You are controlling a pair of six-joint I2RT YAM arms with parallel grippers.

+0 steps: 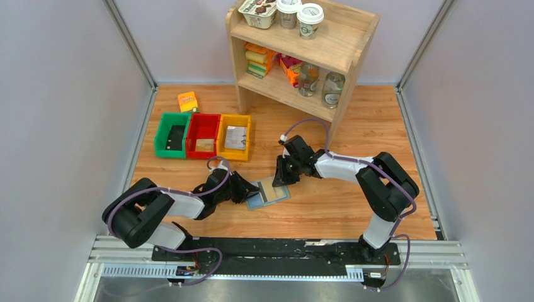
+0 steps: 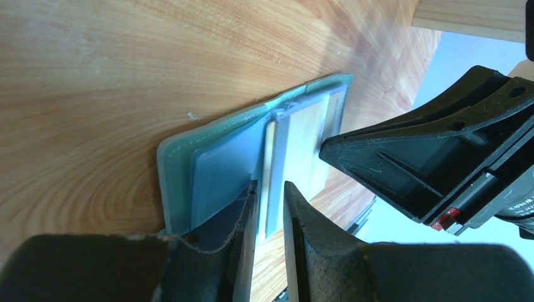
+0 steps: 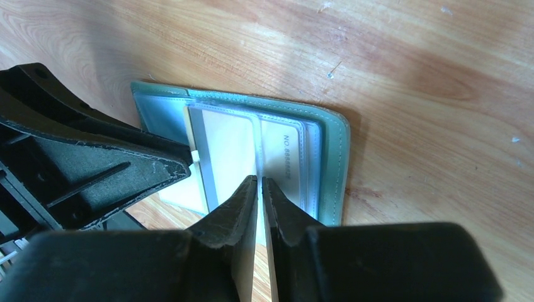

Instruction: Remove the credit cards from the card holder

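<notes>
The blue-teal card holder lies open on the wooden floor between my grippers, with pale cards in clear sleeves; one shows "NO.8888888". My left gripper is part open, its fingertips low at the inner edge of the card sleeves, over the blue flap; I cannot tell that anything is between them. My right gripper is shut, its tips on the sleeve's clear edge over the cards, with nothing clearly between them.
Green, red and yellow bins stand behind my left arm. A wooden shelf with cups, bottles and packets stands at the back. The floor at the front right is clear.
</notes>
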